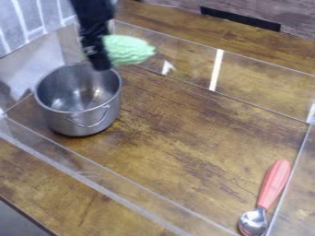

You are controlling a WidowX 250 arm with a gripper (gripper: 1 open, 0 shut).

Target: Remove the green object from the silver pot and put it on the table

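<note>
The green object [128,50], pale and bumpy, hangs in the air above and to the right of the silver pot's rim. My black gripper [101,57] is shut on its left end; the fingers hide part of it and look blurred. Below stands the silver pot [81,118], upright at the left of the wooden table, its inside showing empty where I can see it.
A spoon with a red handle [274,184] lies at the lower right. Clear low walls [218,69] surround the work area. Between the pot and the spoon, the table is bare.
</note>
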